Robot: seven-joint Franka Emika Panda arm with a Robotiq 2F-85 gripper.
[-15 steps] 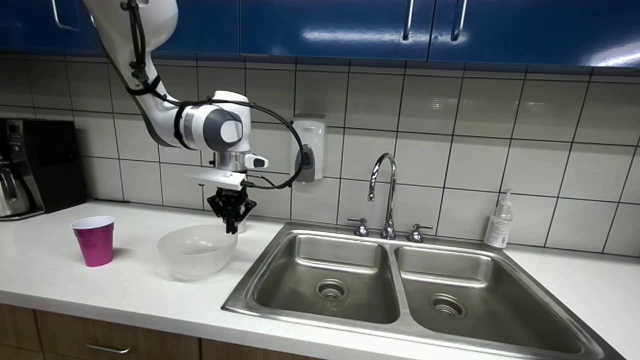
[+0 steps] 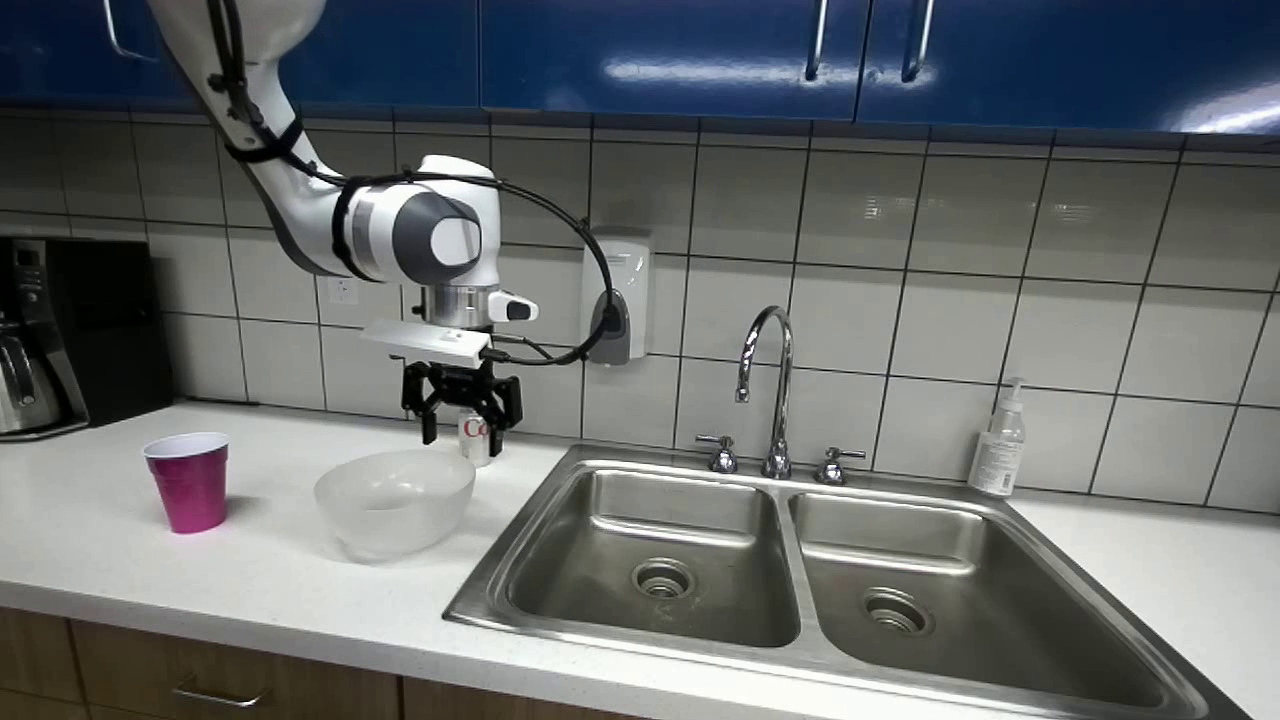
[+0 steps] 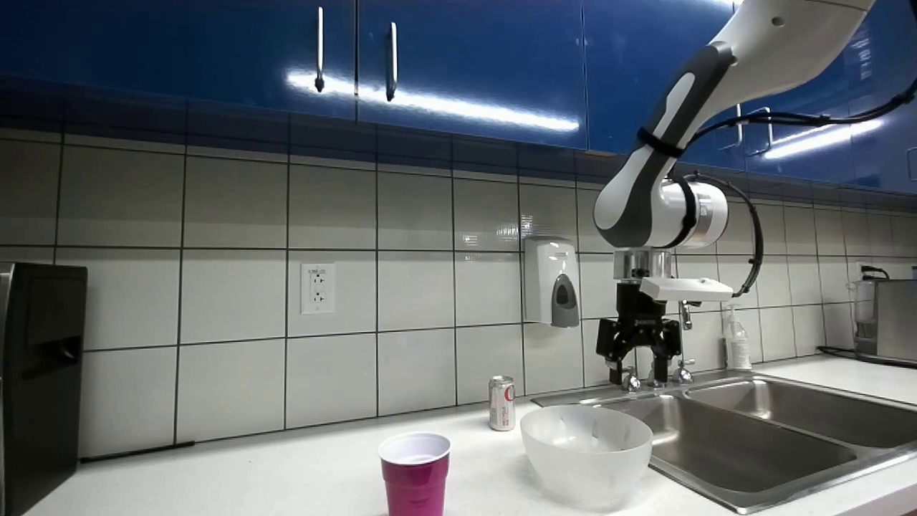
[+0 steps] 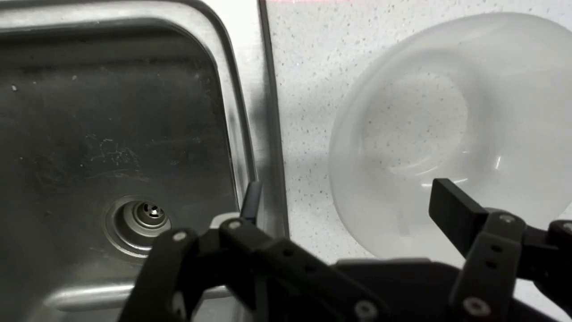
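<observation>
My gripper (image 2: 464, 442) is open and empty, hanging above the counter close to the frosted bowl (image 2: 396, 504). From the second exterior view, the gripper (image 3: 637, 383) stands higher than the rim of that bowl (image 3: 588, 460). In the wrist view one finger (image 4: 456, 214) overlaps the bowl's image, while the other finger (image 4: 250, 201) appears over the sink's edge. The bowl (image 4: 413, 123) looks empty. A silver soda can (image 3: 502, 403) stands upright behind it near the wall, partly covered by the gripper in the first exterior view. A magenta cup (image 2: 190, 484) stands upright left of the bowl.
A double steel sink (image 2: 792, 564) with a tall faucet (image 2: 780, 396) lies right of the bowl. The black coffee maker (image 2: 84, 336) occupies the far left. A soap bottle (image 2: 998, 444) stands behind the sink's right side. Between cup and bowl the counter is bare.
My gripper has opened from shut and risen slightly. The arm above it has shifted up and left in the first exterior view. Bowl and cup have stayed put, and more of the can shows.
</observation>
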